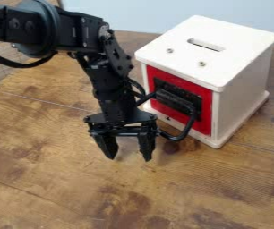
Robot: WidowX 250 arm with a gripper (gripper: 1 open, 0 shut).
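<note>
The black gripper (127, 147) hangs open just above the wooden table (68, 188), pointing down, with a gap between its two fingers and nothing in it. It is in front and to the left of a white wooden box (243, 89) with a slot and two screws on top. The box's red front panel (205, 120) carries a black fixture, partly behind a black cable or bar that runs beside the arm.
The table is clear in the foreground and to the right of the gripper. A pale wall (164, 9) stands behind the box. The arm reaches in from the upper left.
</note>
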